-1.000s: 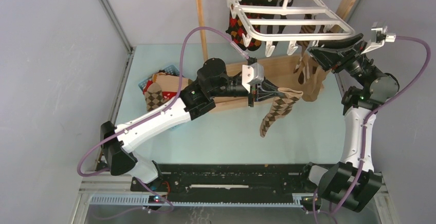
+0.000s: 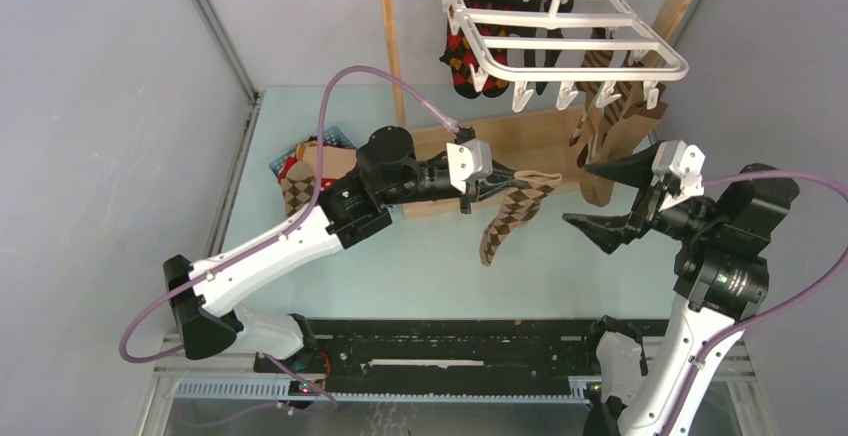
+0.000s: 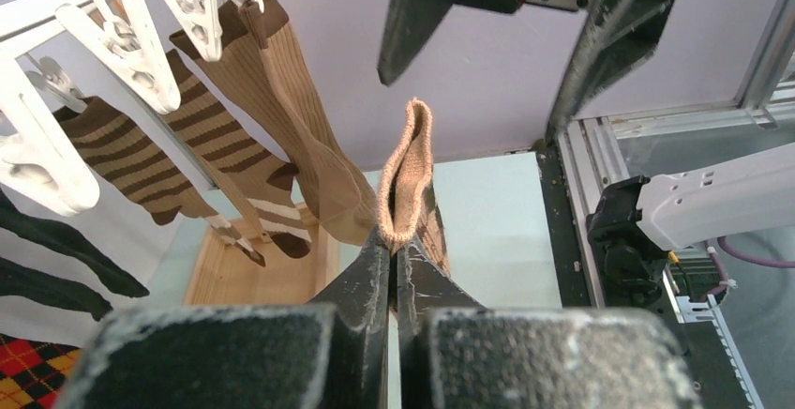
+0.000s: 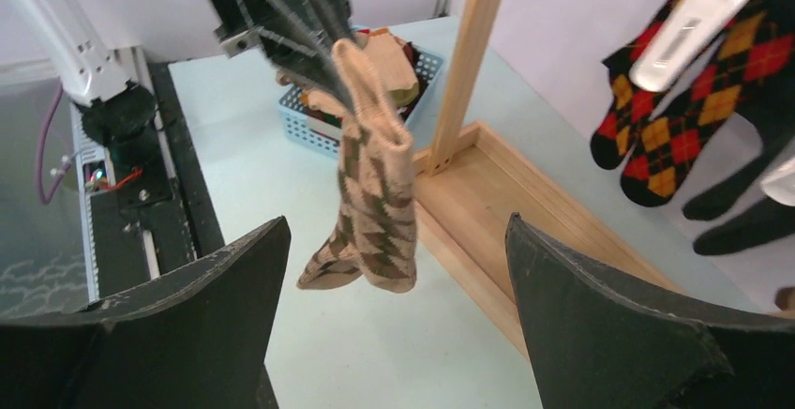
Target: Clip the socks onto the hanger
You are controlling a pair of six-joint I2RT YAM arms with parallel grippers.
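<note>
A tan and brown argyle sock (image 2: pixel 517 218) hangs from my left gripper (image 2: pixel 515 184), whose fingertips are shut on its cuff. Seen from the left wrist, the sock's folded cuff (image 3: pixel 406 179) stands up just beyond the fingertips. My right gripper (image 2: pixel 577 194) is open, with its fingers spread and empty, a little to the right of the sock. In the right wrist view the sock (image 4: pixel 377 203) hangs beyond the gap of the open fingers. The white hanger (image 2: pixel 560 44) carries several socks, including a plain brown one (image 3: pixel 309 146) and striped ones (image 3: pixel 211 137).
A blue basket (image 4: pixel 298 126) with more socks stands at the left of the table. Below the hanger lies a wooden base (image 4: pixel 553 203), with wooden posts (image 2: pixel 391 51) at its sides. Red and black argyle socks (image 4: pixel 698 99) hang at the hanger's left. The table's front middle is clear.
My right gripper has come down and away from the hanger's right corner, its fingers opening wide. The left gripper has shifted left with the argyle sock. The brown sock hangs free of my right gripper.
</note>
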